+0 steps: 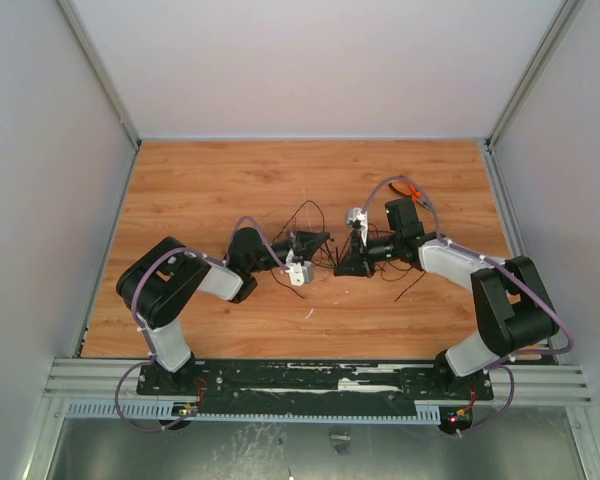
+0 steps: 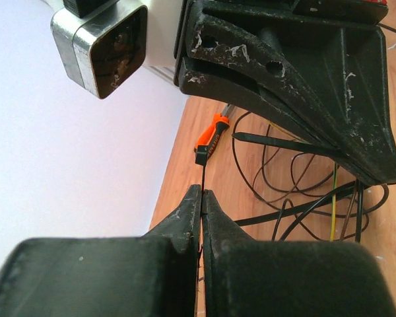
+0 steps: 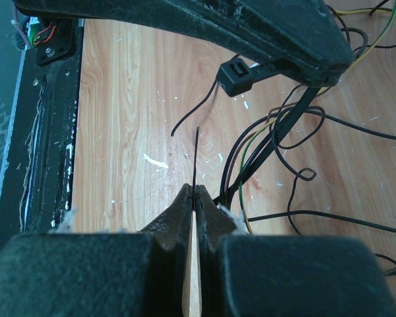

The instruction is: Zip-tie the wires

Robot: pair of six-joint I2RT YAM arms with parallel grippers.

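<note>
A black zip tie head (image 2: 201, 155) stands up from the fingertips of my left gripper, which is shut on the thin strap below it. The right wrist view shows the same head (image 3: 235, 76) jutting from under the left finger (image 3: 317, 49). My right gripper is shut on a thin black strap end (image 3: 196, 152), whose pointed tip sticks out past its fingertips. The wire bundle (image 3: 267, 148), black with green and yellow strands, runs between the two grippers. Whether the strap encircles it cannot be told; the fingers hide its middle.
Orange-handled pliers (image 1: 408, 192) lie at the back right of the wooden table. Loose wires (image 2: 277, 175) spread around the bundle. White scraps (image 3: 156, 161) dot the tabletop. The table's left and back areas are otherwise clear.
</note>
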